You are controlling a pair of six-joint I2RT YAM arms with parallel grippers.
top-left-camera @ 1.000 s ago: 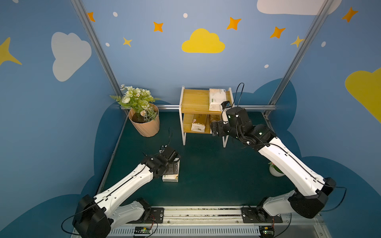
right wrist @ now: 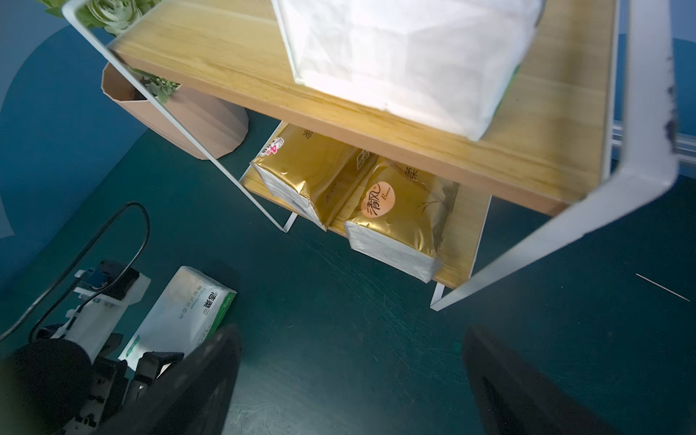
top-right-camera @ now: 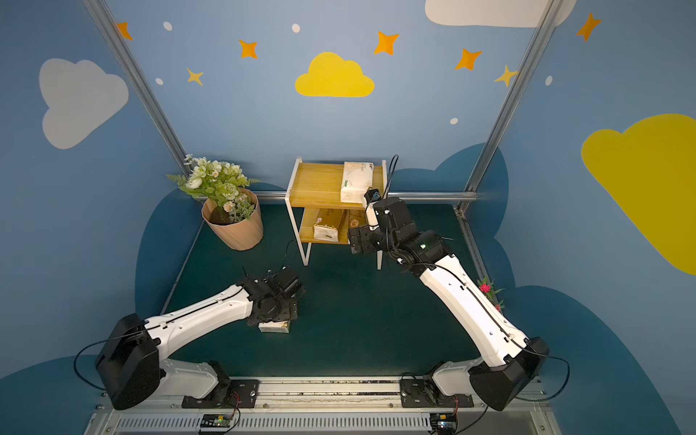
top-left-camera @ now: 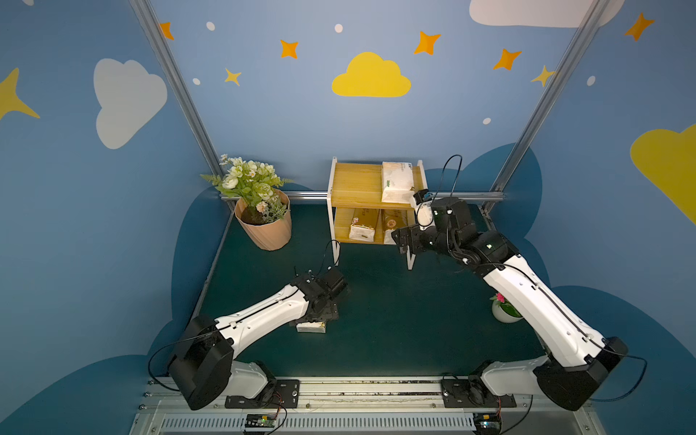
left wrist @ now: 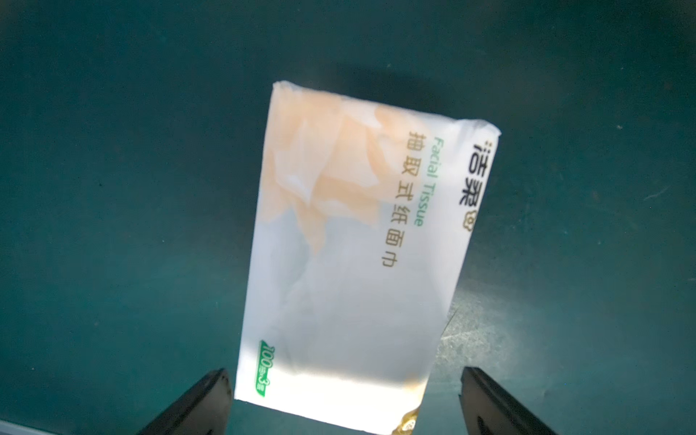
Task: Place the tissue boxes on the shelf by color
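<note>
A white tissue pack lies flat on the dark green table, slightly turned. My left gripper hovers over it, open, one finger to each side of its near end and nothing gripped. On the wooden shelf's upper board, a white pack stands at the right. The lower board bears two gold packs side by side, the left one and the right one. Before the shelf's right side, my right gripper is open with only table visible between its blurred fingers.
A large potted plant stands left of the shelf. A small flower pot is at the table's right, partly behind the right arm. The upper board's left half is bare. Table centre is clear.
My left gripper has shifted right over the white pack, covering more of it from above. The right arm has drawn slightly to the right, uncovering the right gold pack.
</note>
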